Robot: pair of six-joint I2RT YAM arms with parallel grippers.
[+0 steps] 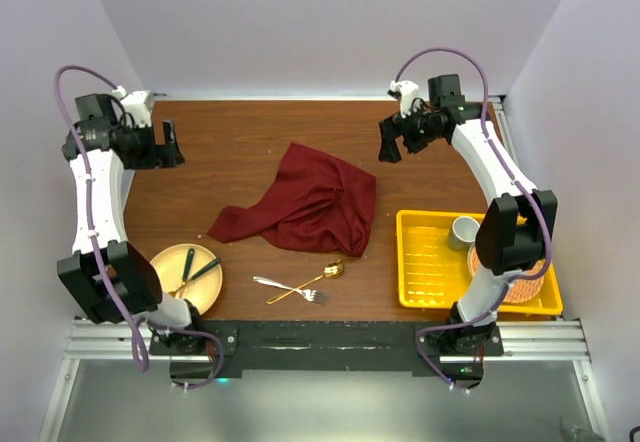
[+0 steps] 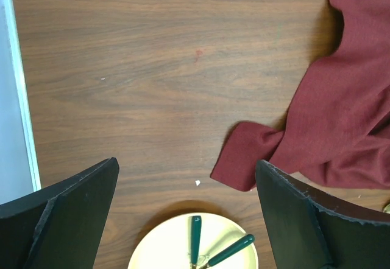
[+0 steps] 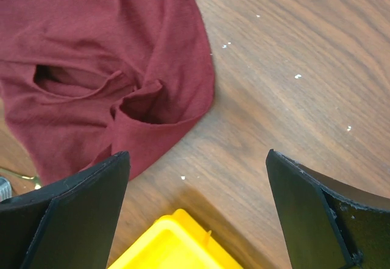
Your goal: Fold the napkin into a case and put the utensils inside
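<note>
The dark red napkin lies crumpled and unevenly folded at mid-table, one corner trailing left. Folds and a raised pocket-like ridge show on the napkin in the right wrist view. In front of it, a gold spoon crosses a silver fork on the bare wood. My left gripper hangs at the far left, apart from the cloth, its fingers spread and empty. At the back right, my right gripper is likewise open above the table, clear of the napkin, with nothing between its fingers.
A cream plate with two dark-green-handled utensils stands front left. The yellow bin at front right holds a white cup and an orange-patterned plate, partly hidden by my right arm. Bare wood surrounds the napkin behind and leftward.
</note>
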